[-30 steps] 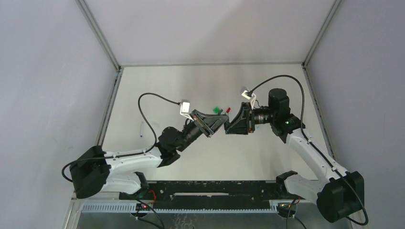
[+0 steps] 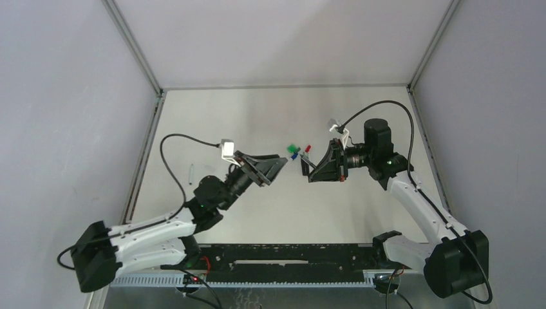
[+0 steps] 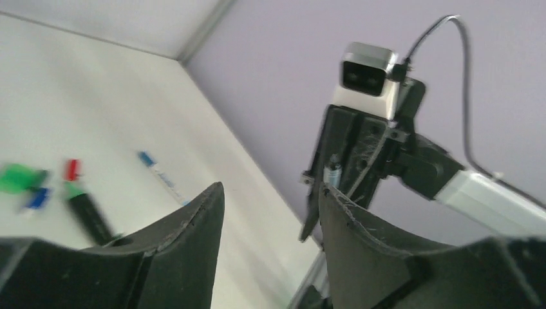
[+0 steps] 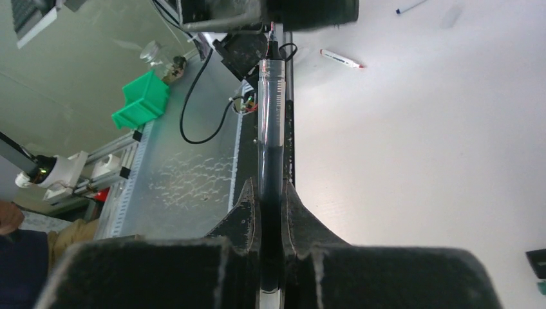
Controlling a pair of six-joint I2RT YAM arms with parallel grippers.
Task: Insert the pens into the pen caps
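Note:
A slim pen (image 4: 271,106) with a clear barrel and dark grip stands lengthwise in my right gripper (image 2: 311,170), which is shut on it; the narrow tip points away from the fingers. In the left wrist view the pen (image 3: 332,172) appears end-on and small. My left gripper is open, nothing between its fingers, apart from the pen and to its left in the top view. Small colored pieces lie on the table: green (image 2: 292,148), red (image 2: 308,148) and blue (image 2: 294,156). Whether each is a loose cap cannot be told.
A black item (image 3: 91,217) lies near the red piece. A white pen with a blue end (image 3: 161,175) lies on the right of the table; a white marker with a red end (image 4: 341,59) lies elsewhere. The table's front middle is bare.
My left gripper has drawn back to the left, away from the right gripper, opening a gap between them. The right gripper has shifted slightly right, and its pen now shows.

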